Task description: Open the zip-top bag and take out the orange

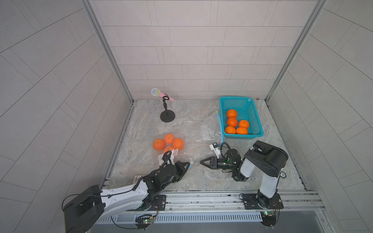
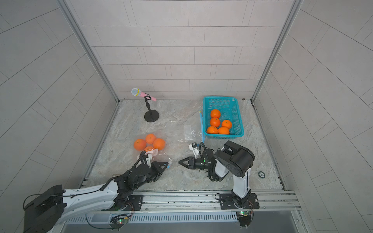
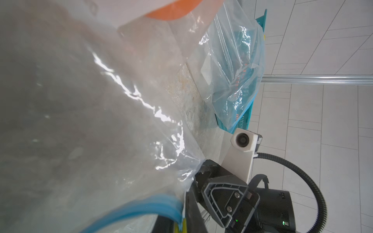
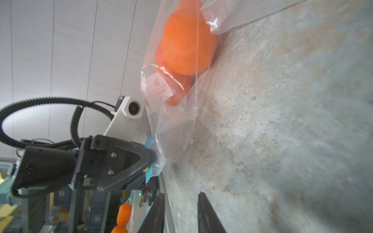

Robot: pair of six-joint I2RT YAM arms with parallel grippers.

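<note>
A clear zip top bag holding several oranges lies on the left of the table. Its blue zip edge is pinched by my left gripper, which is shut on it. From the right wrist view, the left fingers grip the bag's end well clear of the fruit. My right gripper is a short way to the right, its fingertips pointing toward the left gripper. A gap shows between the right fingers, and nothing is in it.
A teal basket with several oranges stands at the back right. Another clear bag with a blue edge lies along its left side. Behind the filled bag is a black stand holding a pink-handled microphone.
</note>
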